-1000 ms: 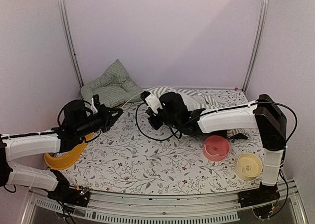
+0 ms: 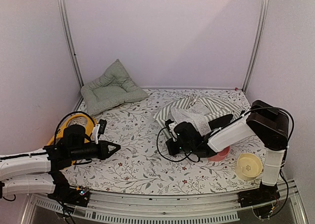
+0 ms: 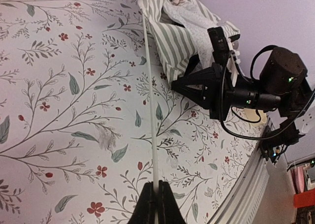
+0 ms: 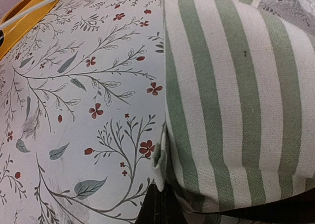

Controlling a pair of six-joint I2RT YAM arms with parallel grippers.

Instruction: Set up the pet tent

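Note:
The green-and-white striped tent cloth (image 2: 172,111) lies crumpled at the back right of the table, partly behind my right arm. My right gripper is shut on a folded corner (image 4: 159,165) at the cloth's edge; the top view has this gripper (image 2: 169,144) at the cloth's near left side. On the left, my left gripper (image 2: 119,146) is low over the table, shut on a thin pale cord (image 3: 151,106). In the left wrist view that cord runs taut from its fingertips (image 3: 147,197) to the striped cloth (image 3: 172,39).
A checked cushion (image 2: 110,91) rests at the back left. An orange basin (image 2: 78,118) is behind my left arm. Near the front right are a pink bowl (image 2: 220,156), half under my right arm, and a yellow bowl (image 2: 248,166). The middle front is clear.
My right gripper has come toward the front edge, and the striped cloth's near left side has followed. The left gripper has moved forward and is now lower in the top view.

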